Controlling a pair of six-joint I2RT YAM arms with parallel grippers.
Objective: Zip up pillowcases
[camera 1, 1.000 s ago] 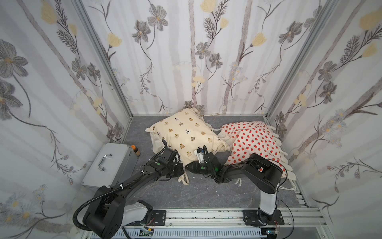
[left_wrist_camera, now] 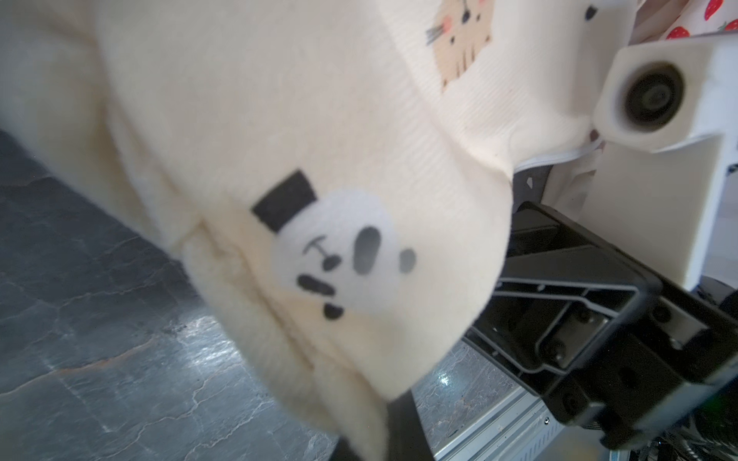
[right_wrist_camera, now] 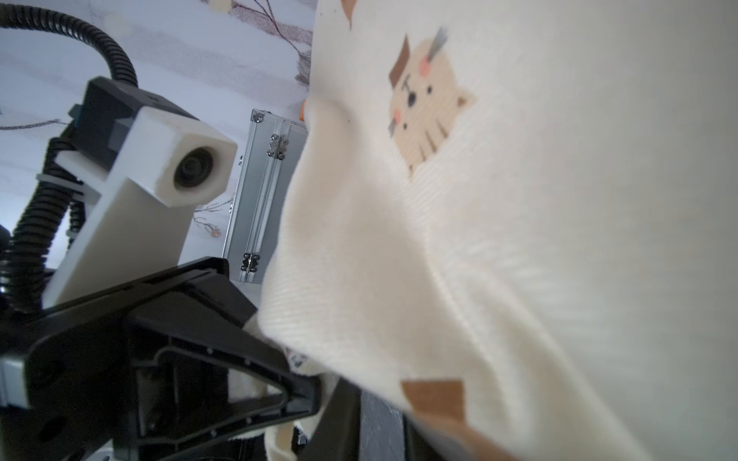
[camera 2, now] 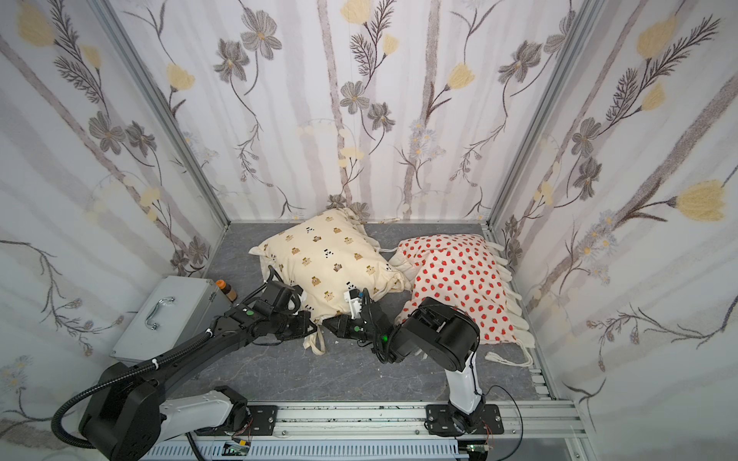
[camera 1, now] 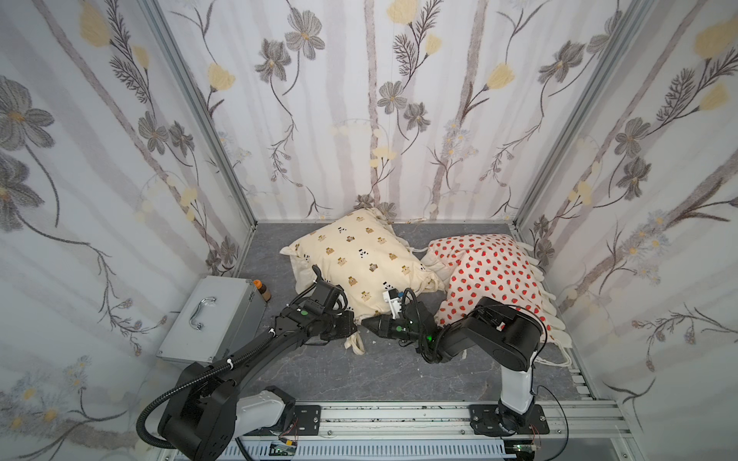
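A cream pillowcase with animal prints (camera 1: 361, 257) lies at the back middle, its front corner drawn toward both grippers. In the left wrist view, that corner of the pillowcase (left_wrist_camera: 338, 338) tapers down between the fingers of my left gripper, which is shut on it. Just to the right, beside the pillowcase's front edge, my right gripper is partly open; grey floor shows between its fingers, with cream cloth (right_wrist_camera: 492, 322) bulging close over them. I cannot make out the zip puller.
A strawberry-print pillowcase (camera 1: 492, 276) touches the cream one on the right. At the left stand a silver case (camera 1: 207, 319) and a small orange-capped bottle (camera 1: 262, 289). Grey floor (camera 1: 399, 376) lies clear in front of the grippers.
My right gripper has shifted slightly to the right and toward the front, away from the left one. The left arm and the pillowcases look almost unchanged.
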